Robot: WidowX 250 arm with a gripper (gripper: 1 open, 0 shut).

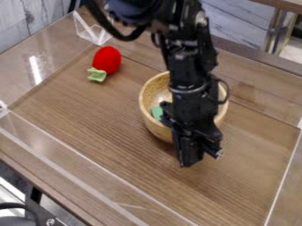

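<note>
The black robot arm reaches down from the top centre to a wooden bowl [158,88] on the table [83,168]. A green object [158,113] lies inside the bowl, mostly behind the arm. The gripper [179,155] hangs low at the bowl's front edge, toward the viewer; whether its fingers are open or shut, or hold anything, is hard to make out.
A red ball-like object [106,60] and a small light green piece [99,75] lie at the back left. A clear plastic container [92,26] stands behind them. The table's front and left are bare.
</note>
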